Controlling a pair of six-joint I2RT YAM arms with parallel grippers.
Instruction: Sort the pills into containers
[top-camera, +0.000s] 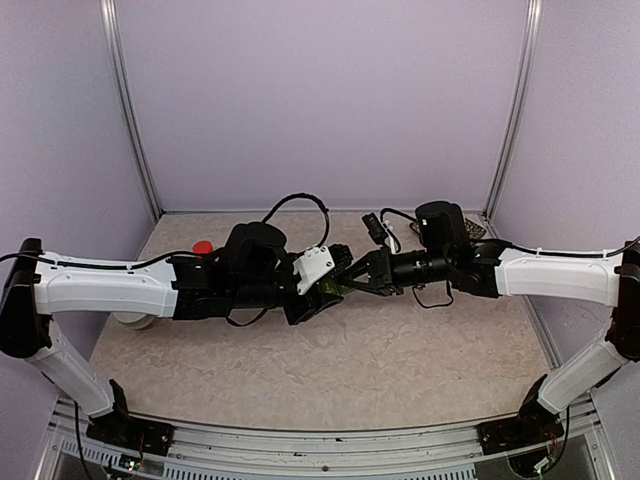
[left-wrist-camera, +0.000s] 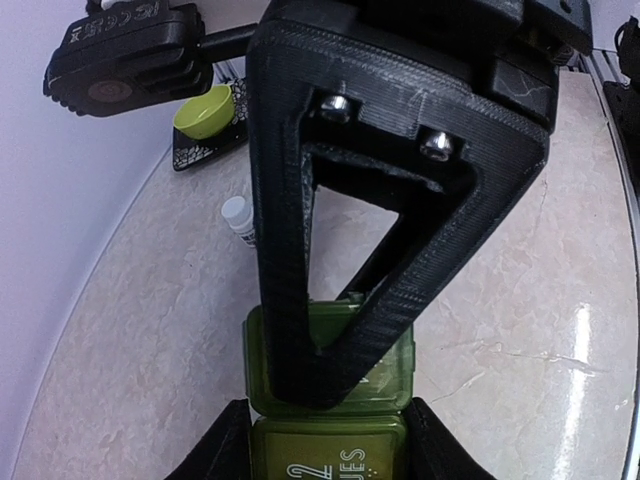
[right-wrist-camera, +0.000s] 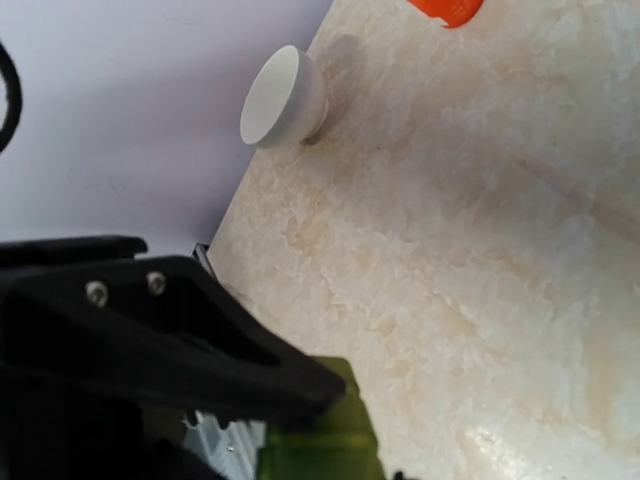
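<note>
A green translucent pill box (left-wrist-camera: 330, 445) is held between the two grippers at the middle of the top view, mostly hidden there. My right gripper (top-camera: 355, 277) is shut on it; in the right wrist view a black finger rests on the box (right-wrist-camera: 320, 440). My left gripper (top-camera: 325, 285) is at the same box, its fingertips low in the left wrist view on either side of the box; how far open it is, I cannot tell. A white pill bottle (left-wrist-camera: 238, 215) stands on the table behind.
A yellow-green bowl (left-wrist-camera: 205, 115) sits on a black tray at the back right. A white bowl (right-wrist-camera: 280, 100) and an orange-red object (right-wrist-camera: 450, 8) are on the left side. The front of the table (top-camera: 320, 370) is clear.
</note>
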